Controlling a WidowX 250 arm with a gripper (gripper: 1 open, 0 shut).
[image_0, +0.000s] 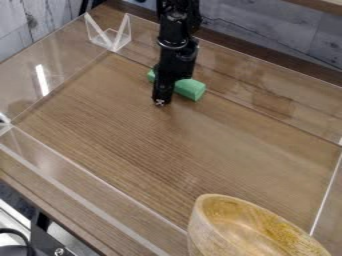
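Note:
The black gripper (162, 98) reaches down from the top centre to the wooden table. Its fingers are shut, low over the surface at the front left of a green block (187, 88). The block lies on the table partly behind the arm. I see nothing clearly held between the fingertips.
A yellow oval container (247, 230) sits at the bottom right. Clear plastic pieces stand at the top left and left edge. The wooden table (134, 150) is otherwise bare across its middle and right.

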